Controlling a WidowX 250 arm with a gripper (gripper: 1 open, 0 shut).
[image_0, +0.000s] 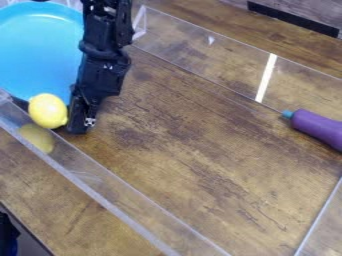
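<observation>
A yellow round object (47, 110), like a lemon, rests on the wooden floor at the left, against the clear wall of the enclosure. My black gripper (80, 118) is low beside it on the right, its fingertips down near the floor; it looks shut, with nothing seen between its fingers, and the yellow object sits outside them. Behind them lies a blue plate (30, 55).
A purple eggplant-like object (315, 130) with a teal tip lies at the right edge. Clear low walls (114, 200) border the wooden work area (201, 150). The middle of it is bare.
</observation>
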